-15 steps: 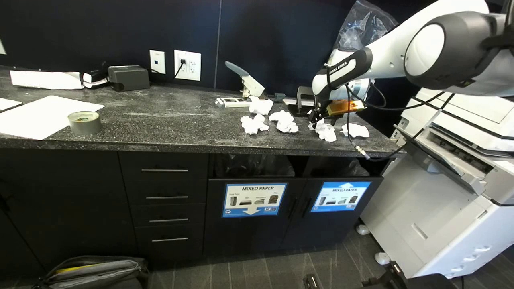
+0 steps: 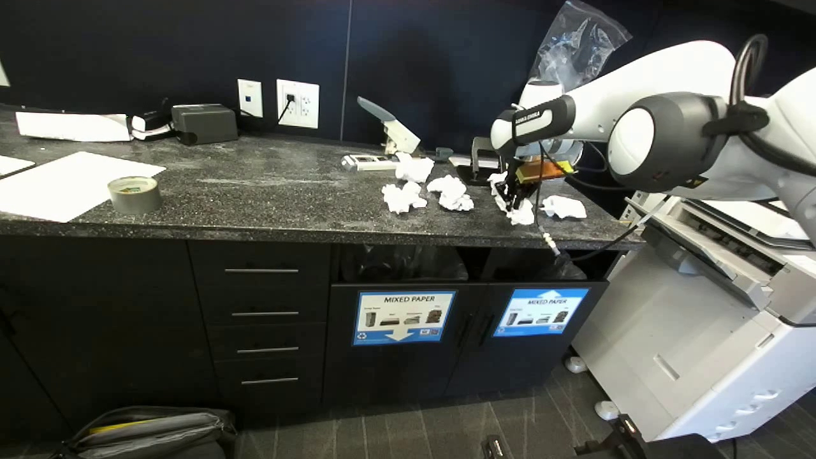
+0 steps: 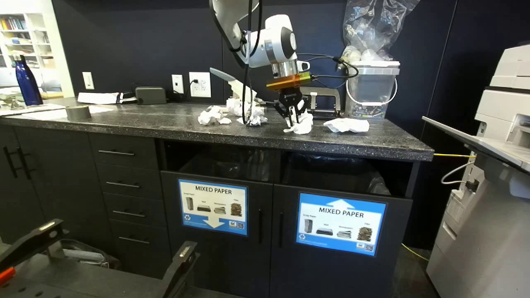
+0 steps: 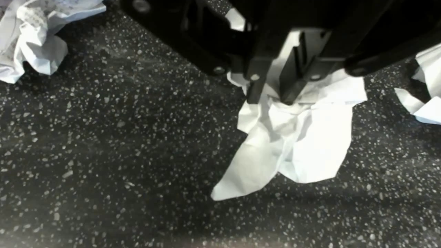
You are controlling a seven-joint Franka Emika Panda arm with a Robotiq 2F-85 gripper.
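At the right part of the counter, my gripper [image 3: 294,121] points down into a crumpled white paper [image 3: 303,125]. In the wrist view the fingers [image 4: 257,87] stand partly open with a narrow gap. White paper [image 4: 320,144] shows in that gap and spreads beneath and in front of the tips. How firmly the fingers touch it is not clear. The paper's lower edge appears to rest on the dark speckled counter [image 4: 124,165]. To the right lies another crumpled paper [image 3: 346,125]; more crumpled papers [image 2: 403,197] lie left of the gripper.
A hole punch [image 3: 323,99] and a clear bucket [image 3: 370,89] stand behind the gripper. Two open bin slots below the counter carry mixed paper signs [image 3: 341,223]. A tape roll [image 2: 134,195] sits far left, with clear counter between it and the papers.
The arm's upper links have swung lower and left in the picture. My gripper has come down and forward into the crumpled paper, which now looks more spread around the fingers.
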